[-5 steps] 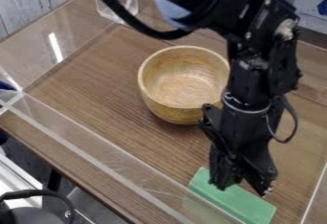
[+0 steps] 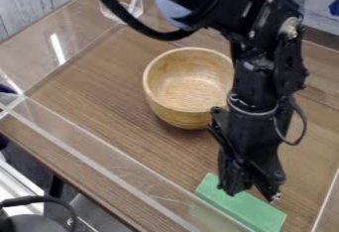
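The black robot arm comes down from the top of the camera view, its gripper (image 2: 249, 184) low over a light green rectangular piece (image 2: 241, 207) lying near the front right of the wooden table. The fingertips sit at the green piece's upper edge; whether they touch it is unclear. The gripper looks shut, with nothing visible between its fingers. A wooden bowl (image 2: 175, 87) stands just behind and left of the arm, partly hidden by it.
A clear plastic panel or edge (image 2: 93, 157) runs diagonally along the table's front left. A small transparent object (image 2: 121, 0) stands at the back left. The table's left half is otherwise clear.
The arm and gripper have shifted very slightly since a second ago. The green piece and bowl look unchanged.
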